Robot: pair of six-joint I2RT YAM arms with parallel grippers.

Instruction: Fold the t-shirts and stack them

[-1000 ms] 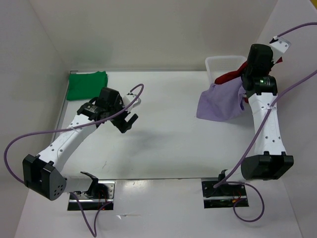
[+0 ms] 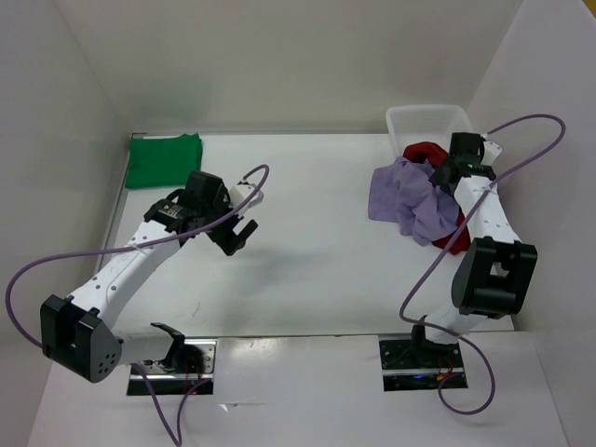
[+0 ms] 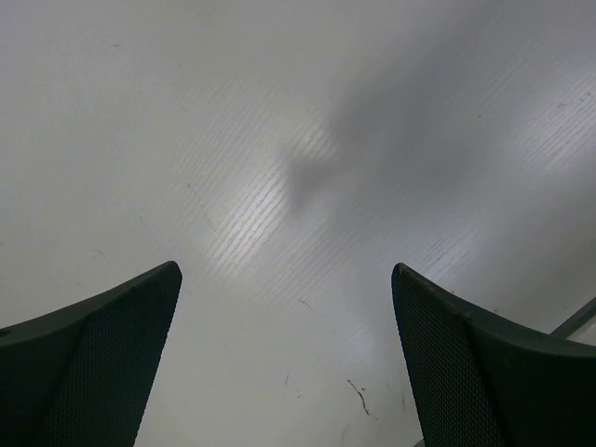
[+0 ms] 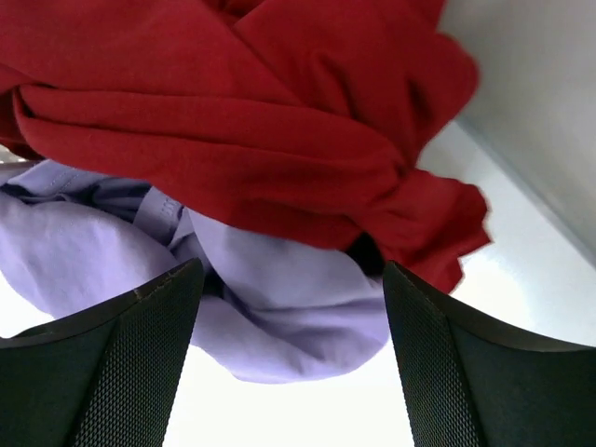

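A crumpled red shirt lies heaped over a crumpled purple shirt at the right of the table. In the top view, the purple shirt spreads left of the red shirt, just in front of the white basket. My right gripper is open, low over both shirts, its fingers apart with cloth visible between them; contact with the cloth cannot be judged. A green folded shirt rests flat at the back left. My left gripper is open above bare table, nothing between its fingers.
The white basket stands at the back right, its inside partly hidden. A wall runs close along the right side. The middle of the white table is clear.
Earlier the right gripper held the red shirt raised; now the shirt lies down with the gripper open above it. Now that gripper is open and lower, nearer the shirts. The left arm has hardly moved.
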